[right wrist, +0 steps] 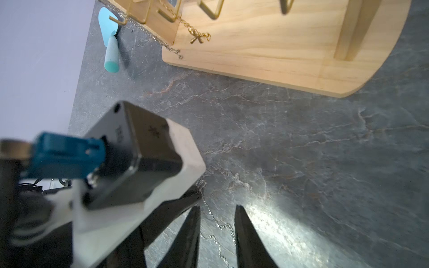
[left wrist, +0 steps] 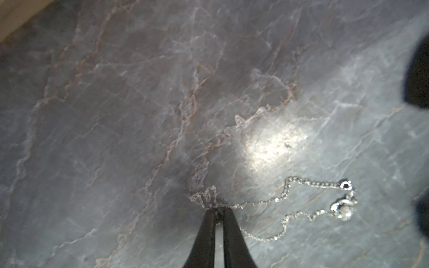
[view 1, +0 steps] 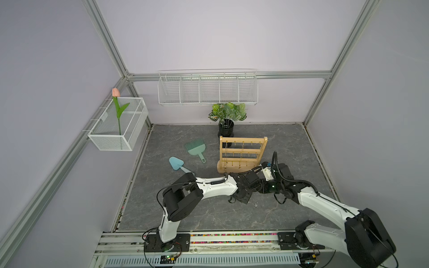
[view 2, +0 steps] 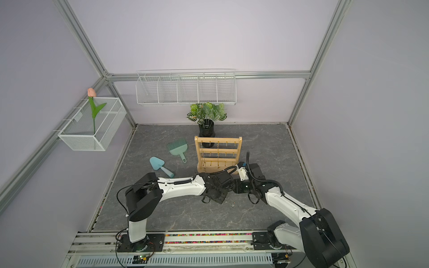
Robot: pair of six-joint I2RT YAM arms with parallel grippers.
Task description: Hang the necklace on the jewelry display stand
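A silver necklace (left wrist: pixel 308 182) lies on the grey table in a thin loop, its pale pendant (left wrist: pixel 344 211) at the right end and a small bunch of chain at the left. My left gripper points down at that bunch. Only a narrow gap shows between its fingers, with chain at the tips; a hold on it cannot be made out. Seen from the right wrist, my right gripper is part open, its gap over the chain (right wrist: pixel 217 223), nothing gripped. The wooden display stand (view 1: pixel 243 151) is upright behind both grippers, with brass hooks (right wrist: pixel 210 9).
Other chains (right wrist: pixel 191 31) hang on the stand. A potted plant (view 1: pixel 226 127) is behind it. To its left lie a blue trowel (view 2: pixel 157 162) and a green dustpan (view 2: pixel 177 147). Both arms are close together in front of the stand; the table's front is clear.
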